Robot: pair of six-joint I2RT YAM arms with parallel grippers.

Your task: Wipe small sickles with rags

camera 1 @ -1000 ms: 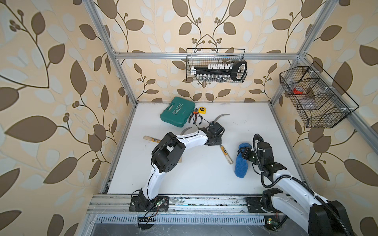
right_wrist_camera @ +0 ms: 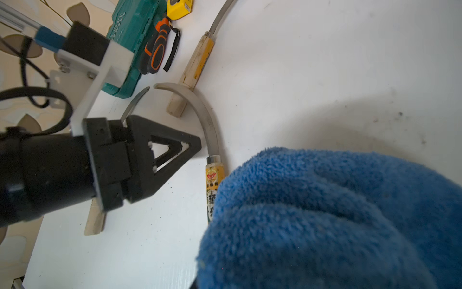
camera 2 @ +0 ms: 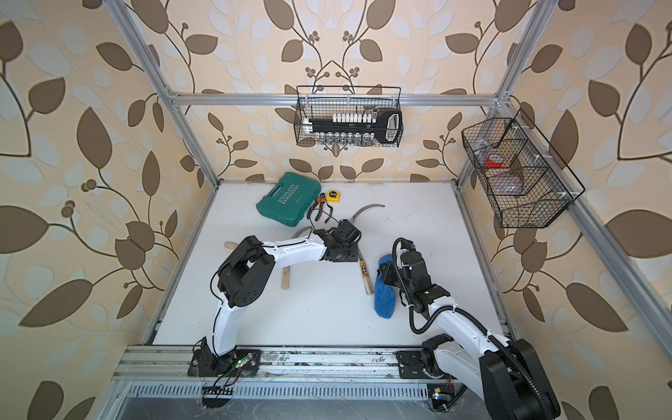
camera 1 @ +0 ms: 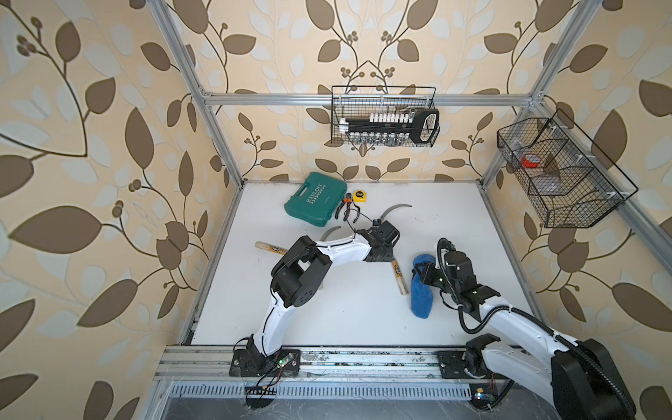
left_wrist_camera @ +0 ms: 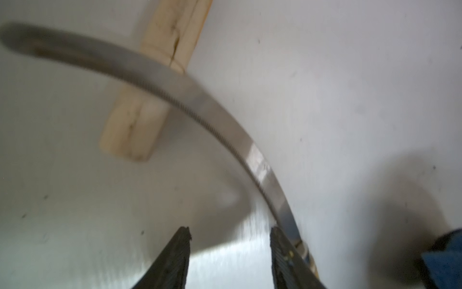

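Note:
A small sickle lies in the middle, with its curved blade (right_wrist_camera: 208,118) and yellow-labelled handle (right_wrist_camera: 214,180) showing in the right wrist view. Close over that blade is my left gripper, its fingers well apart and nothing clear between them; the handle end of the blade passes by the right-hand finger (left_wrist_camera: 284,262). Whether they touch, I cannot tell. The blue rag (camera 1: 422,297) hangs from my right gripper (camera 1: 424,271), just right of the sickle handle. Its fingers are hidden by cloth in the right wrist view.
Another sickle's wooden handle (right_wrist_camera: 185,79) lies beyond the blade, and another wooden handle (camera 2: 285,278) lies left of it. A green case (camera 1: 316,198), pliers (camera 1: 347,208) and a yellow tape measure (camera 1: 359,196) are at the back. The right rear table is clear.
The right gripper and rag have shifted left toward the sickle handle, whose near end has swung slightly left.

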